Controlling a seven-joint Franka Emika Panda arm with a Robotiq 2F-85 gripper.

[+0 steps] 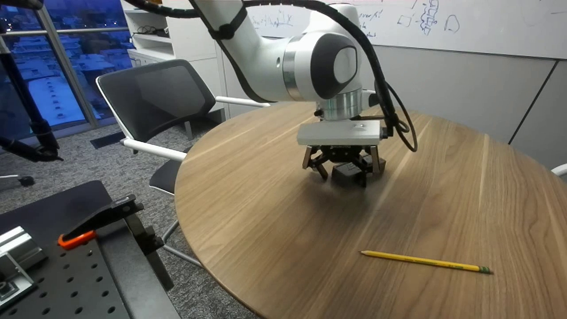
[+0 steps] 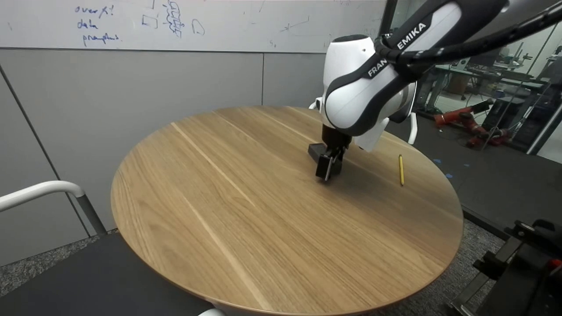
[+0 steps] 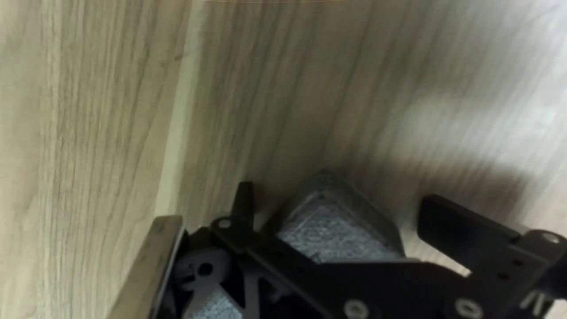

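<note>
My gripper (image 1: 344, 178) is open, low over the far part of the round table (image 1: 266, 212), its fingers on either side of a dark grey block (image 1: 348, 171). The wrist view shows one corner of the block (image 3: 332, 231) between the two fingertips, with a gap on the right side; the gripper's own linkage covers the rest. In the second exterior view the block (image 2: 316, 151) sticks out behind the gripper (image 2: 329, 167). It appears to rest on the tabletop. A yellow pencil (image 1: 425, 259) lies on the wood, nearer the first exterior camera.
Most of the tabletop (image 2: 237, 210) is bare. A dark chair (image 1: 159, 101) stands close to the table's edge, and a black cart (image 1: 79, 266) with a clamp is off to the side. A whiteboard wall (image 2: 184, 79) rises behind.
</note>
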